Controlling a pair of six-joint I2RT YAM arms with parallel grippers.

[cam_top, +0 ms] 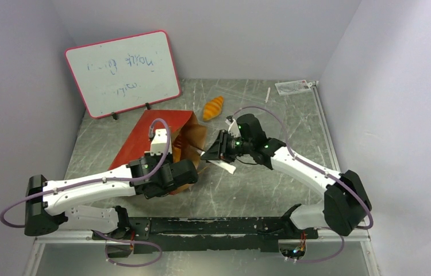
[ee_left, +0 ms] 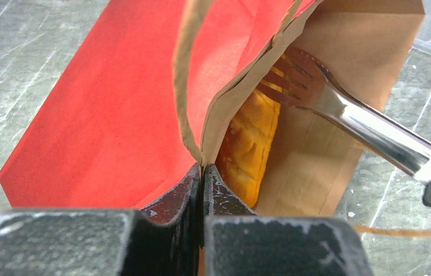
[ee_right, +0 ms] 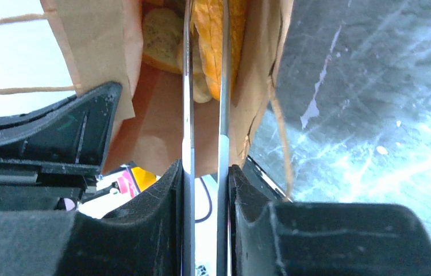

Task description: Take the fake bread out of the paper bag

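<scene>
My left gripper is shut on the edge of the red and brown paper bag (ee_left: 104,126), which lies on its side with its mouth to the right. Between the fingers of my right gripper are the two arms of metal tongs (ee_left: 374,123), reaching into the bag. Inside, a golden fake bread (ee_left: 250,144) lies by the tong prongs; whether they pinch it I cannot tell. The right wrist view shows orange bread (ee_right: 237,34) between and behind the tong arms, with paler bread (ee_right: 161,37) deeper in. One croissant-like bread (cam_top: 213,108) lies outside, behind the bag.
A whiteboard (cam_top: 124,75) with a red frame stands at the back left. A clear sheet or tray (cam_top: 259,106) rests near the back middle. The table (cam_top: 270,190) is bare at the front right.
</scene>
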